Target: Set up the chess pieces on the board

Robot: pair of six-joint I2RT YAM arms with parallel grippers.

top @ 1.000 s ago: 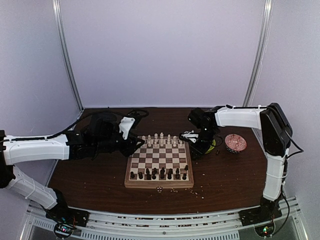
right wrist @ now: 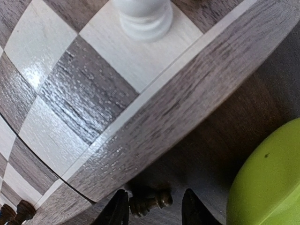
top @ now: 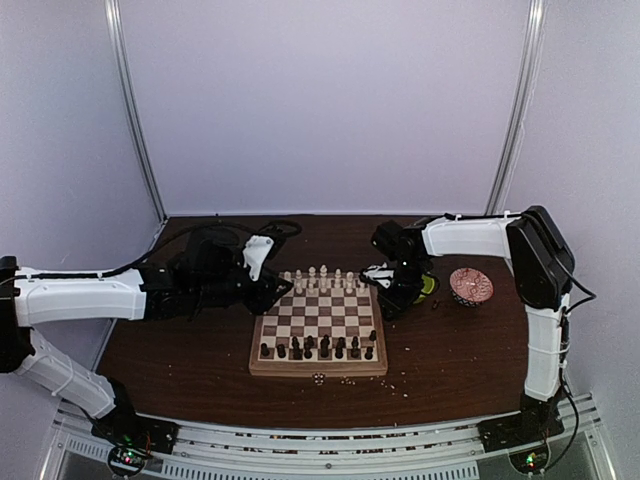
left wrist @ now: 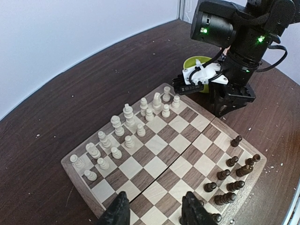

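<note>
A dark pawn (right wrist: 149,203) lies on its side on the table, just off the chessboard's (right wrist: 140,126) edge. My right gripper is open around the pawn's spot, its fingers apart and not clamped on it. Over the board's left side, my left gripper stands open and empty. White pieces (left wrist: 129,115) stand in two rows along the far side. Dark pieces (left wrist: 225,197) line the near side, with gaps in their front row. The top view hides the fallen pawn behind the right arm.
A green bowl (right wrist: 267,173) stands close to the right gripper, beside the board. Farther right is a red patterned bowl (top: 471,286). The board's raised edge and a white piece (right wrist: 143,18) are near the right gripper. The board's middle rows are clear.
The right gripper's arm has shifted slightly left in the top view. The pawn still lies on the table. The left arm has barely moved.
</note>
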